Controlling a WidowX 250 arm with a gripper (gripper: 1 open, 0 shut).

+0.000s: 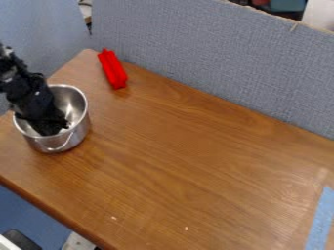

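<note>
A steel pot (69, 134) sits at the left edge of the wooden table. My black gripper (50, 122) reaches down into it from the left, its fingers low inside the pot near the wall. Whether they hold anything is hard to see. A red object (112, 68) lies at the back left of the table, apart from the pot.
The wooden table top (196, 166) is clear across the middle and right. A grey padded wall (209, 54) runs along the back. A blue strip (318, 220) lies at the right edge.
</note>
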